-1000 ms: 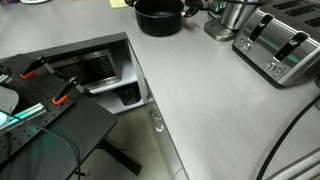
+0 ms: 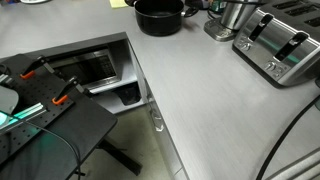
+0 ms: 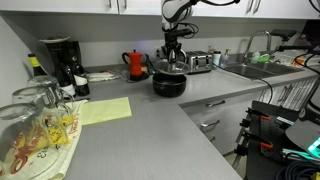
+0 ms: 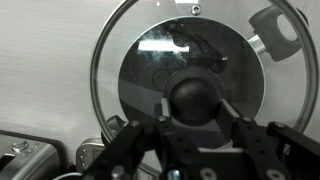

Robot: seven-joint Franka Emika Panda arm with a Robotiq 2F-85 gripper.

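Note:
A clear glass lid with a metal rim and a round black knob [image 4: 193, 99] fills most of the wrist view. My gripper is shut on that knob, its fingers on either side of it. Through the glass shows the black pot [image 4: 140, 85], lower down, with its handle off to the upper right. In exterior view 2 the glass lid [image 3: 172, 67] hangs just above the open black pot [image 3: 168, 85], under my gripper [image 3: 178, 47]. Exterior view 1 shows only the pot [image 2: 160, 18] on the counter, without gripper or lid.
A silver toaster [image 2: 283, 42] and a metal canister [image 2: 228, 20] stand near the pot. A red moka pot [image 3: 135, 66] is behind it. Upturned glasses [image 3: 25, 135] sit on a printed dish towel at the left. Much of the grey counter [image 3: 145, 140] is bare.

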